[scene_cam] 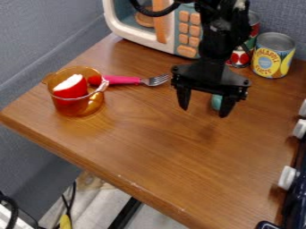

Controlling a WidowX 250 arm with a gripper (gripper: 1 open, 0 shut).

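My black gripper (205,102) hangs open over the wooden table (156,170), right of centre, its two fingers apart and pointing down. A teal object (216,102) sits behind it, partly hidden by the gripper; I cannot tell what it is. An orange pot (70,103) holding red and white pieces stands at the left, with a pink-handled fork (131,80) lying to its right.
A toy microwave (157,27) stands at the back. Cans (273,55) stand at the back right. A dark appliance with white knobs (296,188) runs along the right edge. The front middle of the table is clear.
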